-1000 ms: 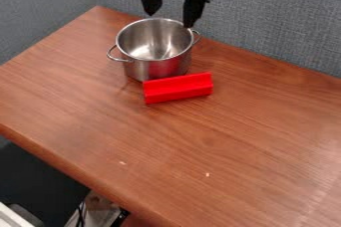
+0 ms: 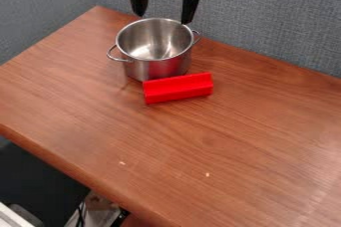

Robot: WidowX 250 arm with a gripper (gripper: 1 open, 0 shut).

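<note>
My gripper is at the top of the view, above and behind a steel pot, its black fingers spread open with nothing between them. The pot has two side handles and stands upright near the back of the wooden table; its inside looks empty. A red block lies on the table just in front of the pot, slightly to its right.
The wooden table is clear to the front and right. A grey padded wall runs along the back. Beyond the table's front left edge are a dark floor and some white and metal items.
The gripper is now a little left of where it was a second ago. The pot and red block look unmoved.
</note>
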